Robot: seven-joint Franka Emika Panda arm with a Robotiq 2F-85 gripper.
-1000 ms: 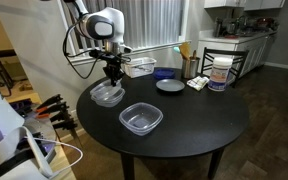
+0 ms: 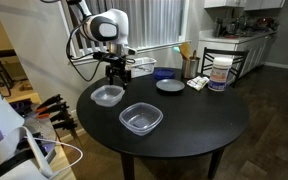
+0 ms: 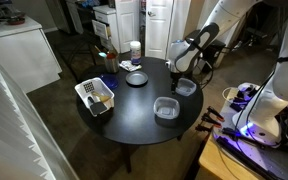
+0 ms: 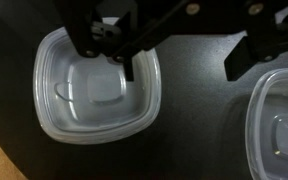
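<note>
Two clear plastic containers sit on the dark round table (image 2: 189, 118). The nearer-to-base one (image 2: 107, 95) lies at the table's left edge, and the other container (image 2: 141, 118) is closer to the front middle. Just above the tabletop, my gripper stands open over the left container's side, with nothing between its fingers. In the wrist view, one finger (image 4: 129, 68) overlaps the rim of the left container (image 4: 102, 88); whether it touches cannot be told. Part of the second container (image 4: 284, 125) shows at the right edge. Both containers look empty.
Toward the back are a dark plate (image 2: 171, 86), a white basket (image 3: 95, 96), a utensil holder (image 3: 111, 63) and a white tub (image 2: 220, 73) with a blue label. The front right part of the table is clear.
My gripper has shifted from over the left container toward its right side. That container appears slightly lower and flatter on the table than a second ago; the other has not moved.
</note>
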